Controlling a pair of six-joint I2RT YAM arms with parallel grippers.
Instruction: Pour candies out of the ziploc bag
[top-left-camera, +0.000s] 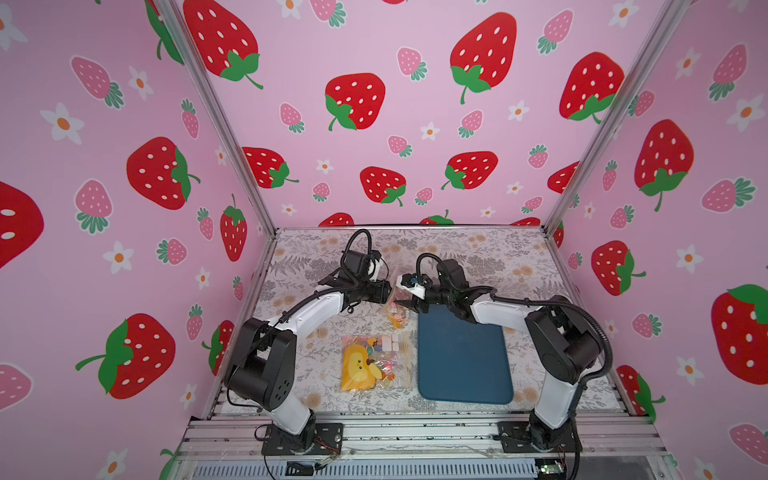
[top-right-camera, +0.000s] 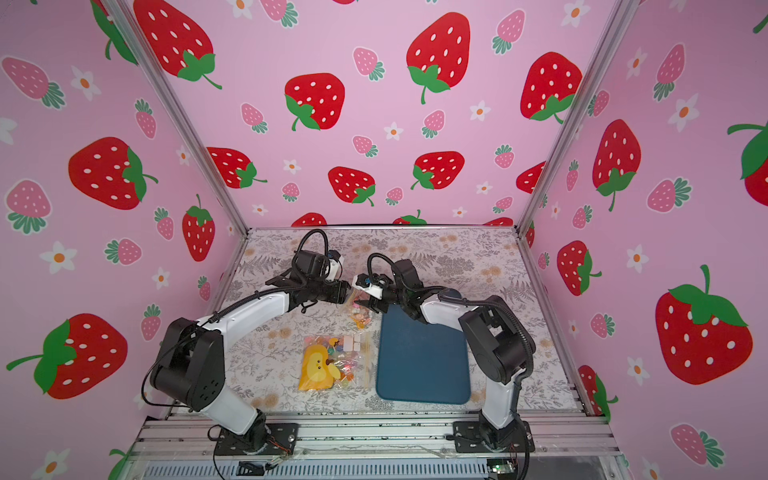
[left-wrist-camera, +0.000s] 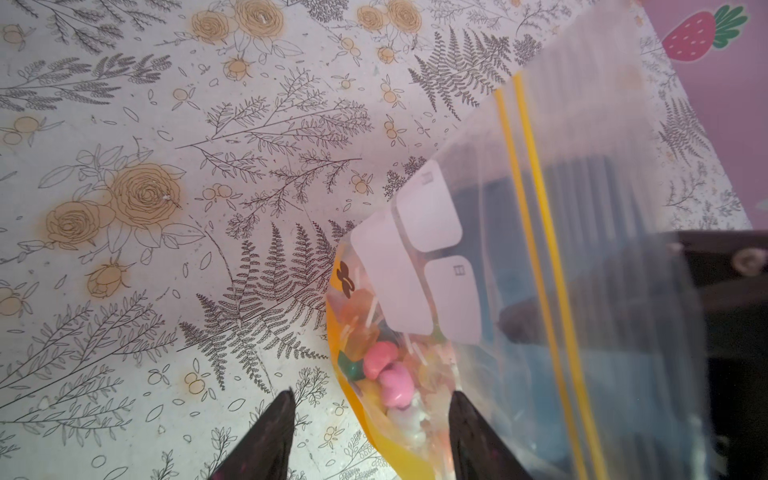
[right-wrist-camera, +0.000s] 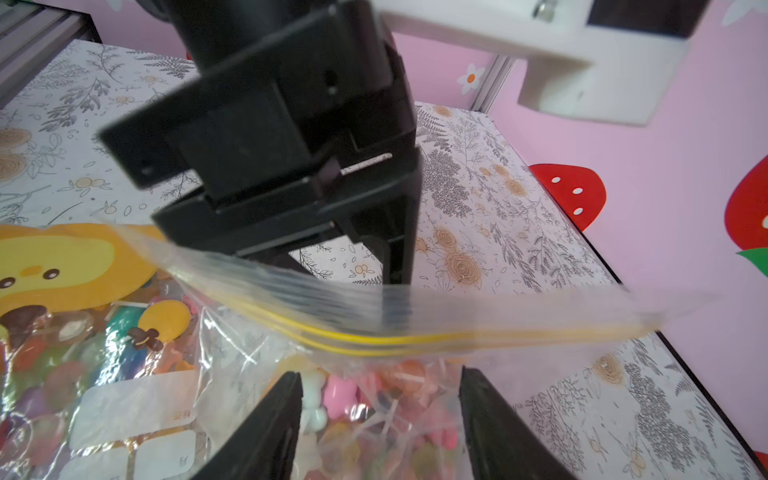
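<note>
A clear ziploc bag (left-wrist-camera: 512, 264) with a yellow zip line and colourful candies (left-wrist-camera: 389, 372) low inside stands between the two grippers. In the left wrist view, my left gripper has its fingers apart, with the bag's yellow side edge showing between them. From the right side, my right gripper is open at the bag; its fingertips (right-wrist-camera: 289, 400) are spread in front of the clear plastic. The left gripper's black fingers show behind the bag's mouth in the right wrist view. Whether any finger pinches the plastic is hard to see.
A second, flat bag (top-left-camera: 360, 368) with a yellow animal print lies on the table nearer the arm bases. Beside it, at the right, is an empty blue tray (top-left-camera: 464, 364). Table at the back is clear.
</note>
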